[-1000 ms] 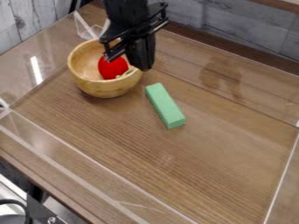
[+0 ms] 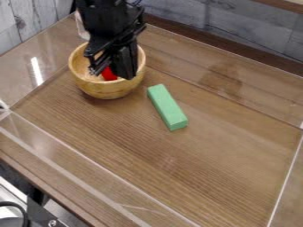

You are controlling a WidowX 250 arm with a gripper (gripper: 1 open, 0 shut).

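My black gripper [image 2: 126, 62] hangs over a wooden bowl [image 2: 109, 87] at the upper left, its fingertips reaching down into it; it looks shut, though what is between the fingers is unclear. A red object [image 2: 109, 74] in the bowl is mostly hidden behind the gripper. A green bar [image 2: 167, 106] lies flat on the table to the right of the bowl, apart from it.
The wooden table [image 2: 190, 168] is bare across the front and right. Walls border it at the back and left. A dark cable lies at the lower left edge.
My gripper has moved left and down, over the bowl, and now covers much of the red object that showed clearly before.
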